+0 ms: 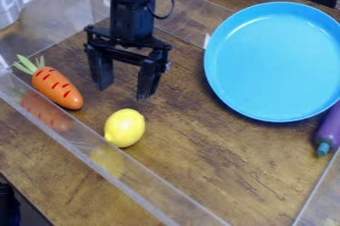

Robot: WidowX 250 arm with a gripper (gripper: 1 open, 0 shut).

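The black gripper hangs at the upper middle of the camera view, fingers spread open and pointing down, with nothing between them. An orange carrot with green leaves lies to its lower left. A yellow lemon sits below the gripper, toward the near side. A large blue plate is to the right, and a purple eggplant lies at the right edge, below the plate.
The wooden surface is clear between the lemon and the eggplant. Clear plastic walls border the area on the near left, at the back and at the lower right.
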